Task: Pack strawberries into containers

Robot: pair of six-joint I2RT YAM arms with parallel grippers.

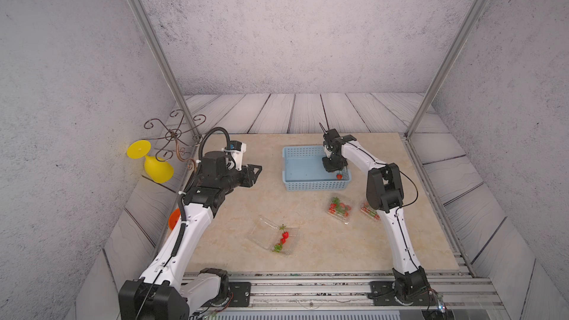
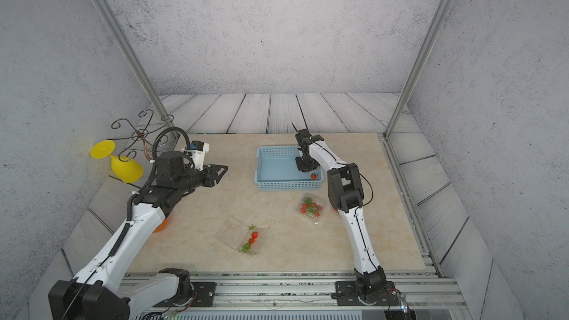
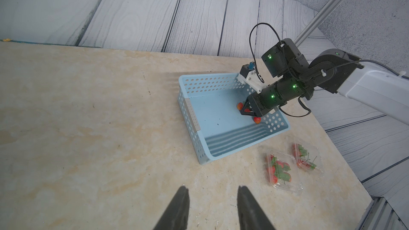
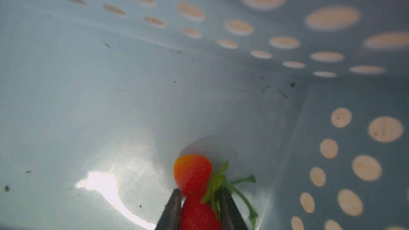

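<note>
Down inside the blue basket [image 3: 193, 115], my right gripper is shut on a red strawberry [image 4: 198, 217]. A second strawberry [image 4: 192, 173] lies just beyond its fingertips on the basket floor, its leaves by the right finger. One more strawberry [image 3: 257, 119] shows beside the gripper in the left wrist view. My left gripper stands open and empty above the left of the table. A clear container [image 1: 260, 237] with its lid open holds several strawberries [image 1: 282, 239] at the front.
Two filled clear packs [image 3: 283, 172] sit in front of the basket, to the right. The basket's perforated walls rise close around my right gripper. The back left of the table is bare. A yellow vase [image 1: 157, 169] stands by the left wall.
</note>
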